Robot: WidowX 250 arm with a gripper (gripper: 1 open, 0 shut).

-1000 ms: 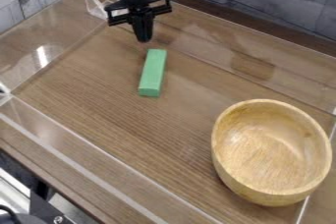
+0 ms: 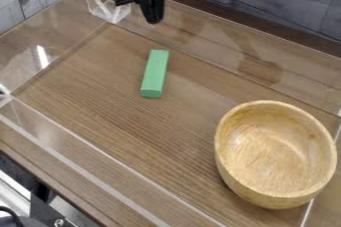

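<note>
My black gripper (image 2: 150,6) is at the top of the camera view, left of centre, above the back of the wooden surface; whether it is open or shut is hard to tell at this size. Below it a green bar (image 2: 155,73) lies flat near the middle. A large pale wooden bowl (image 2: 273,153) rests at the lower right.
The wooden surface (image 2: 107,146) is bare on the left and between bar and bowl. Something clear or white (image 2: 107,4) stands by the back left edge, beside the gripper. A dark object shows in the bottom left corner.
My gripper has moved up in the view, toward the back, away from the green bar. The bar and bowl have not moved.
</note>
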